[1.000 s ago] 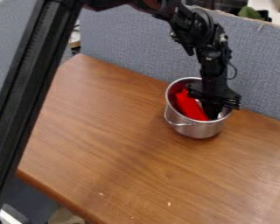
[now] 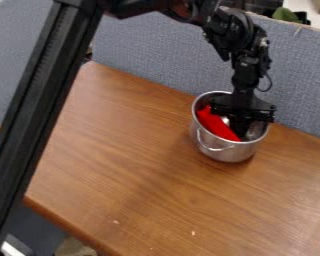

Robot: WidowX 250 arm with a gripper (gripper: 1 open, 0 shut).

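Observation:
A steel pot (image 2: 223,148) with a wire handle stands on the wooden table toward the right. A red object (image 2: 215,124) lies inside it. My black gripper (image 2: 240,118) comes down from above into the pot's right half, over and beside the red object. Its fingertips are mostly hidden in the dark inside the pot, so I cannot see whether they are open or shut.
The wooden table (image 2: 123,170) is bare to the left and in front of the pot. Grey fabric panels (image 2: 170,55) stand along the back and left. A long black beam crosses the left side of the view.
The arm's upper part has shifted right over the last second, with the gripper still at the pot. The pot has stayed about in place.

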